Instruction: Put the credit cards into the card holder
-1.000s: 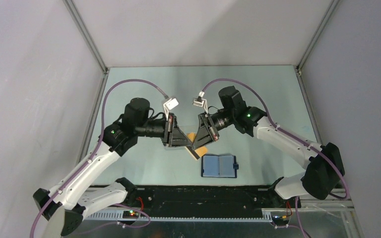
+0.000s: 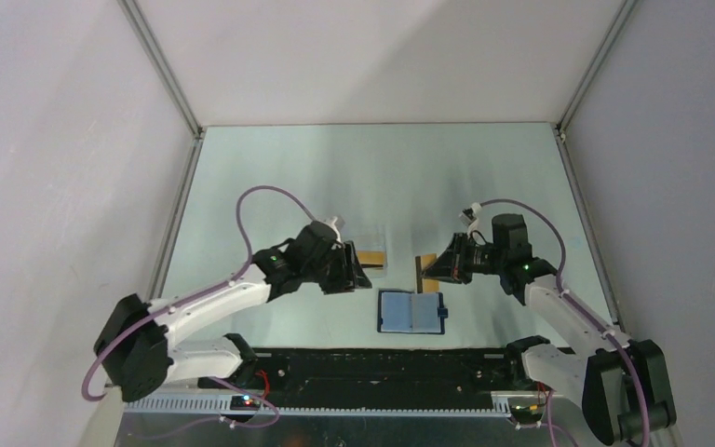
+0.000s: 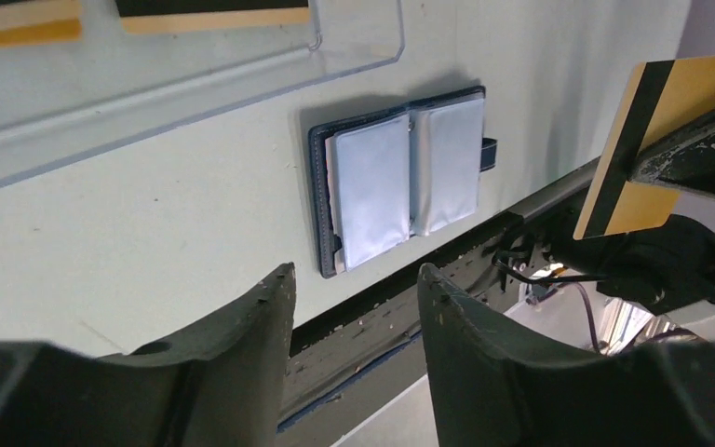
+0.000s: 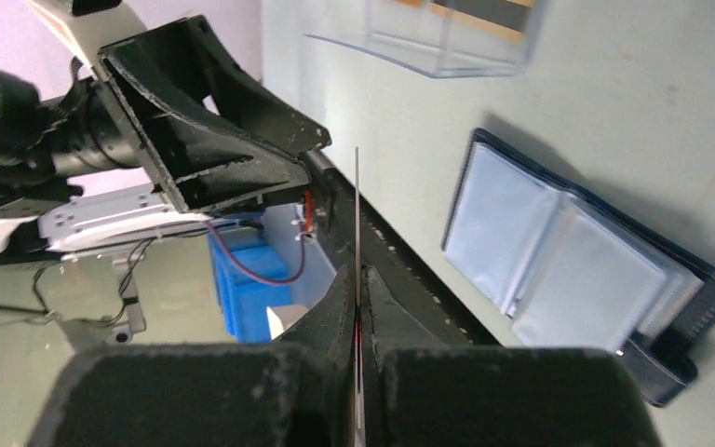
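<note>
A gold card with a black stripe (image 2: 430, 269) is pinched in my right gripper (image 2: 449, 264), which in its own wrist view holds it edge-on as a thin line. The open card holder (image 2: 396, 311), dark with clear sleeves, lies on the table below that gripper, near the front edge. My left gripper is open with nothing between its fingers, left of the holder and above it. More gold and black cards (image 3: 214, 19) lie in the clear tray (image 2: 372, 240) behind the holder, partly hidden by the left arm in the top view.
The table's front edge (image 2: 335, 347) drops to a dark rail just below the holder. The back and sides of the white table (image 2: 382, 163) are clear. Side walls stand left and right.
The grippers have moved apart from their meeting over the tray. The right one has carried the card right, above the holder; the left has moved down.
</note>
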